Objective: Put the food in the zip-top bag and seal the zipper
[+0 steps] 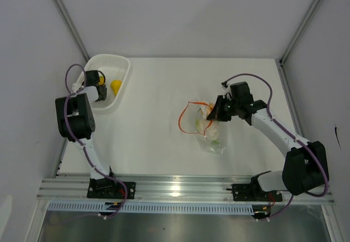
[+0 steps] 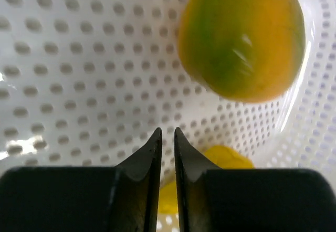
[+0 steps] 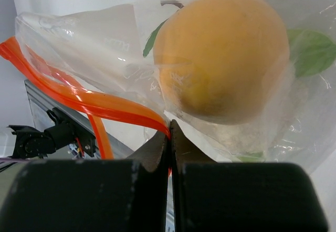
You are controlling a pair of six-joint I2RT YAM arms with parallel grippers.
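In the white perforated bin [image 1: 123,72], my left gripper is over the floor, beside an orange-green food item [image 2: 241,38] and above a yellow one [image 2: 226,156]; its fingertips look close together, with nothing visible between them. Another yellow piece [image 1: 116,86] lies in the bin. My right gripper is shut on the orange zipper edge of the clear bag [image 3: 118,106], which lies on the table holding a round orange fruit [image 3: 220,53] with green leaves.
The middle of the white table [image 1: 153,116] is clear between bin and bag. Metal rails and walls bound the workspace.
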